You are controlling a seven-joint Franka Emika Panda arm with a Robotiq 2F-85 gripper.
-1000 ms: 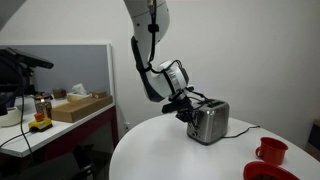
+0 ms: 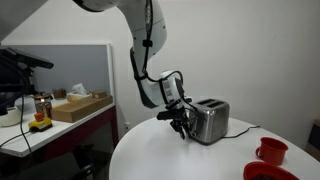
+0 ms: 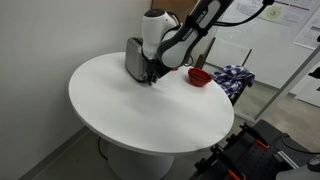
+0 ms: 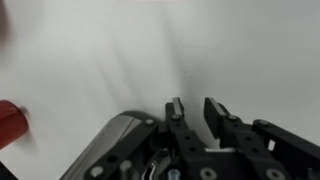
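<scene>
The silver toaster (image 2: 211,122) stands upright on the white round table (image 2: 205,160). In exterior view 1, my gripper (image 2: 183,131) points down low over the tabletop, just left of the toaster's near end. Exterior view 2 has the gripper (image 3: 152,83) close beside the toaster (image 3: 134,60), though the arm covers part of both. In the wrist view, a gap separates the two fingertips of my gripper, and only bare tabletop shows between them. The toaster's metal edge (image 4: 117,130) lies just left of the fingers. Whether they touch it I cannot tell.
A red mug (image 2: 271,150) and a red bowl (image 2: 268,171) stand to the right of the toaster. The toaster's black cord (image 2: 243,131) runs right across the table. A side table with a cardboard box (image 2: 82,106) is at left. The table's front is clear.
My gripper has come down beside the toaster, closer to the tabletop and slightly leftward. The toaster, mug and bowl have stayed in place.
</scene>
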